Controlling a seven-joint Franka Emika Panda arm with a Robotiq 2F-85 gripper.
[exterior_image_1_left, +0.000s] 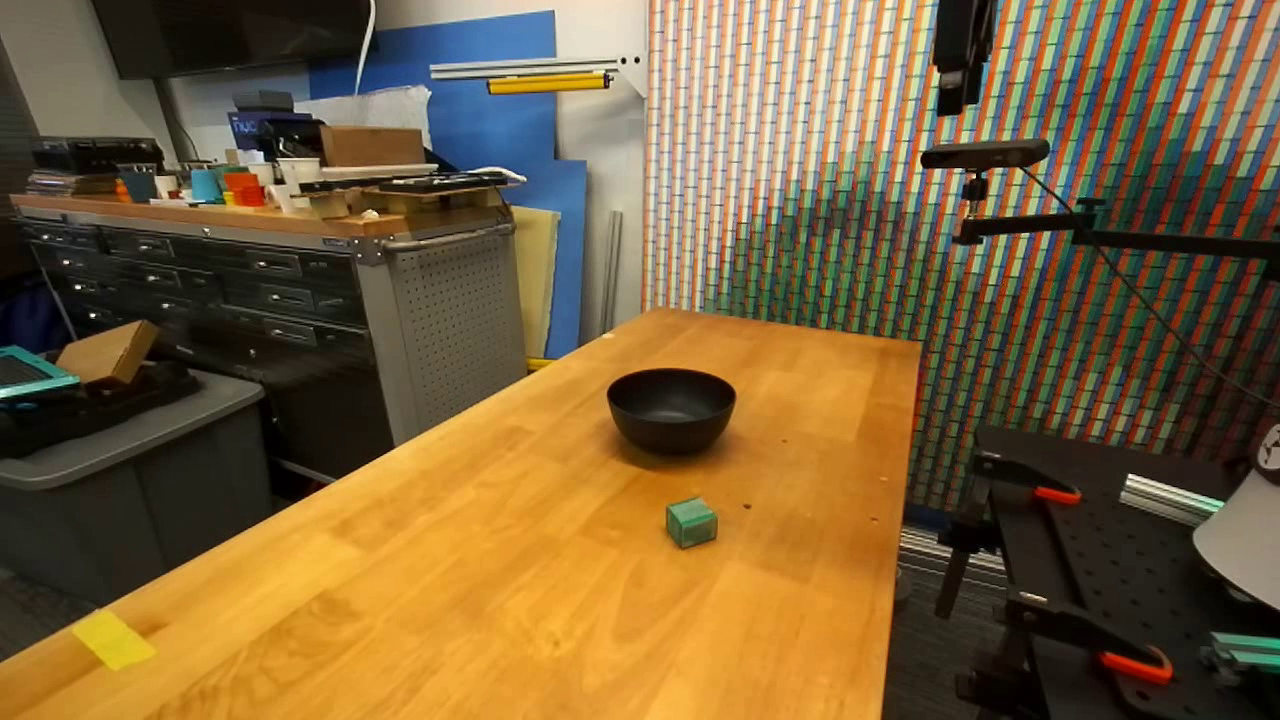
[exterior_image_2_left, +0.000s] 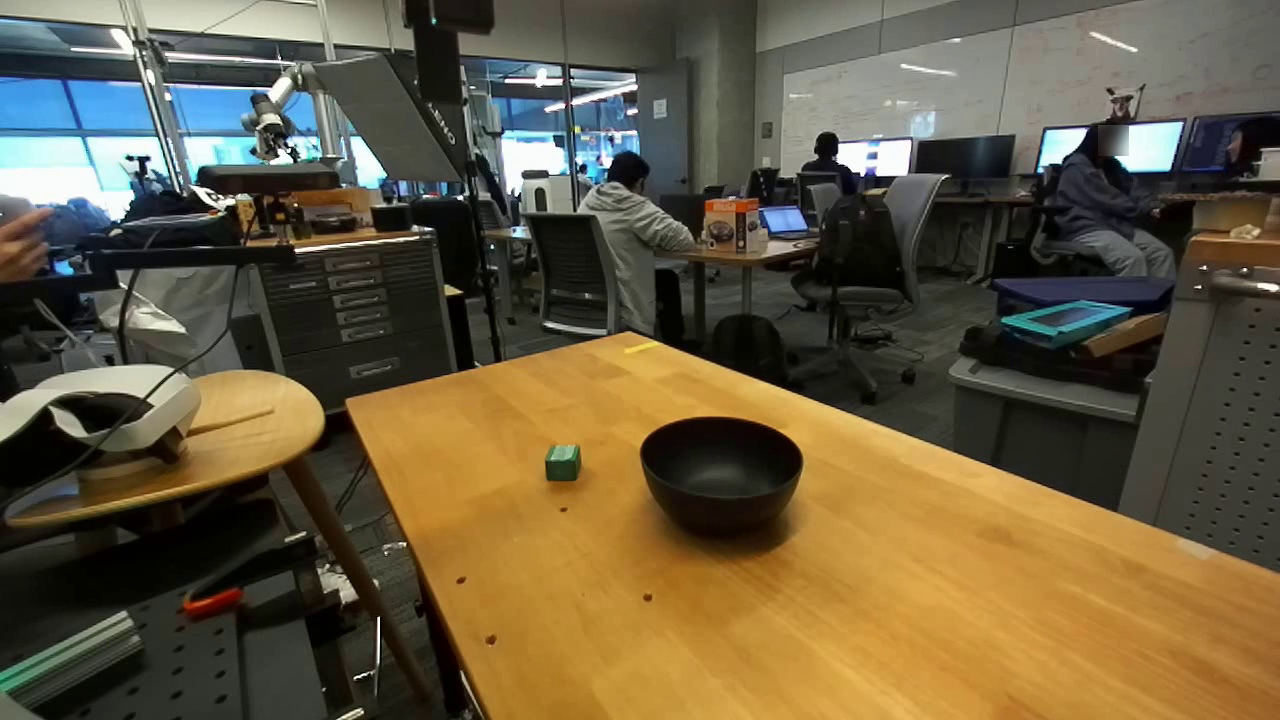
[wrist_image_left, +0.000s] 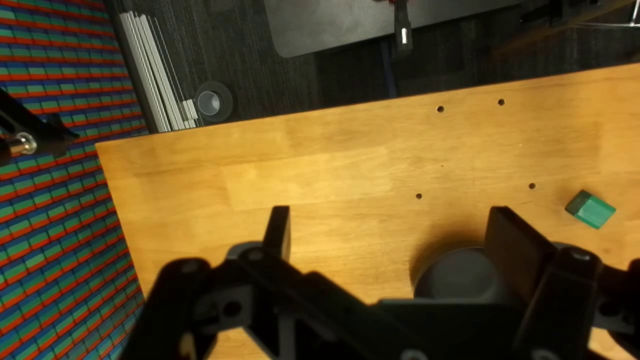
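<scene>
A small green cube rests on the wooden table, apart from a black bowl that stands upright. From the other side, the cube lies left of the bowl, whose visible inside looks empty. My gripper is open wide, high over the table, with bare wood showing between its fingers. In the wrist view the bowl is partly hidden behind the right finger, and the cube is beyond that finger to the right. Part of the gripper hangs at the top of exterior view 1.
The table is otherwise clear, apart from yellow tape and a few small holes. A camera on an arm stands beyond the table's right edge. A black side bench with orange-tipped clamps is also on that side.
</scene>
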